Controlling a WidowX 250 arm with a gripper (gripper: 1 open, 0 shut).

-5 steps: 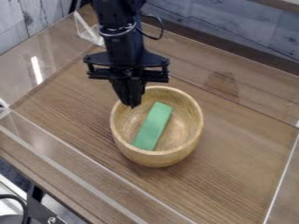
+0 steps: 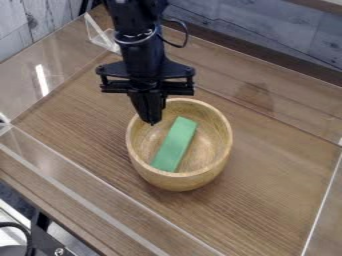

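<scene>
My black gripper [image 2: 144, 85] hangs upright over the back left of a pale tan bowl [image 2: 217, 145], near its rim. A green rectangular object [image 2: 174, 145] lies inside the bowl, slightly tilted toward the right at its top. I cannot tell whether the gripper's fingers are open or shut, or whether anything is between them.
The wooden table [image 2: 267, 210] is clear to the right, front and left of the bowl. A pale panelled wall stands at the upper left, with a whitish object along the table's left edge. Black cables run at the lower left corner.
The gripper has shifted slightly to the right. The bowl and green object look unchanged.
</scene>
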